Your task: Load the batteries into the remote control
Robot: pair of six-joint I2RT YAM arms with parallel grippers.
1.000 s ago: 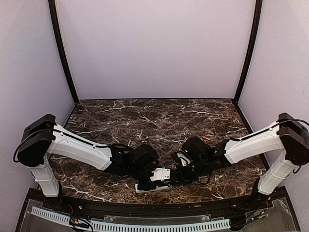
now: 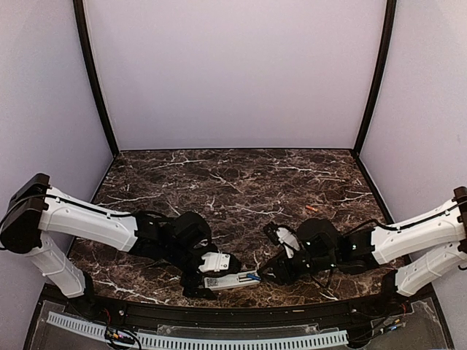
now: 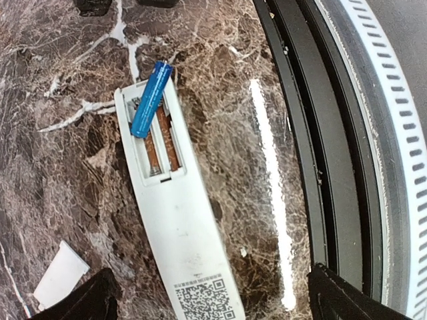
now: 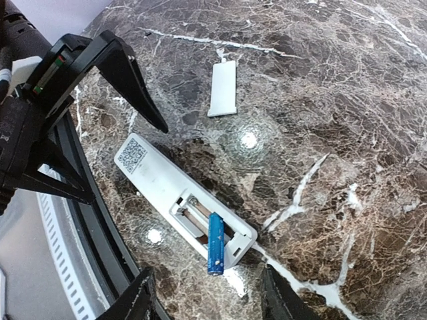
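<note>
The white remote control (image 3: 183, 227) lies flat on the marble table, its battery bay uncovered and the bay's bottom showing brown. Across the bay's end rests the blue battery (image 4: 215, 243), slanted on top of the walls, one end sticking out over the rim. The white battery cover (image 4: 223, 88) lies apart beside the remote. In the left wrist view my left gripper is spread wide over the remote's coded end, touching nothing. My right gripper stands open past the bay end, empty, apart from the battery.
A small orange object (image 2: 311, 208) lies farther back on the right. Along the table's front runs a dark rail (image 2: 219, 310) with a slotted white strip (image 2: 244, 341). The table's middle and back are otherwise clear.
Both grippers have drawn back, the left one leftward, the right one rightward. The battery still lies slanted over the bay.
</note>
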